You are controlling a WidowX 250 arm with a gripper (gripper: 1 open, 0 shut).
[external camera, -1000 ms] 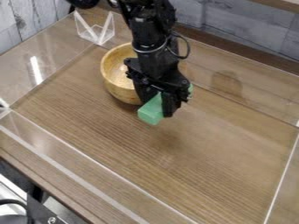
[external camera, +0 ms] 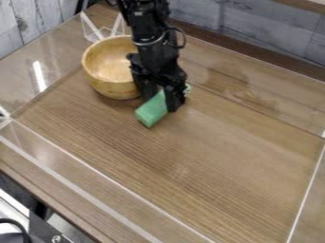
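Observation:
My black gripper is over the right side of a yellow bowl, in the upper middle of the camera view. Just below it a green object lies on the wooden table, partly covered by the gripper. The gripper is open; whether it touches the green object is unclear. The green object's far end shows at its right, while its middle is hidden behind the gripper.
A white wire-like item stands behind the bowl, and clear plastic lies at the left edge. The right and lower table is clear. A dark cable is at the lower left corner.
The arm has moved back and away from the camera. The green object, earlier raised at the gripper, now appears lower, on the table.

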